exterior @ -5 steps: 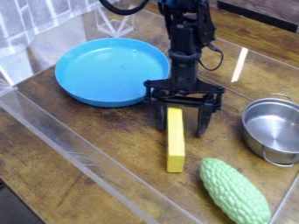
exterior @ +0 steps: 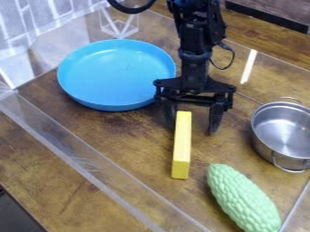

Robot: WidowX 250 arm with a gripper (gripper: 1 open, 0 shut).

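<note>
My black gripper (exterior: 191, 111) is low over the wooden table in the upper middle, its fingers reaching down just beyond the far end of a yellow bar (exterior: 182, 149). The bar lies lengthwise toward the camera. The fingers appear spread, but the bar's far end and the dark gripper body make it hard to tell what is between them.
A blue plate (exterior: 115, 70) sits at the back left. A steel pot (exterior: 281, 136) stands at the right, and a green corn-shaped object (exterior: 242, 197) lies at the front right. The wooden surface (exterior: 109, 163) at the front left is clear, behind transparent strips.
My gripper has moved very slightly up in the view. The other objects look the same.
</note>
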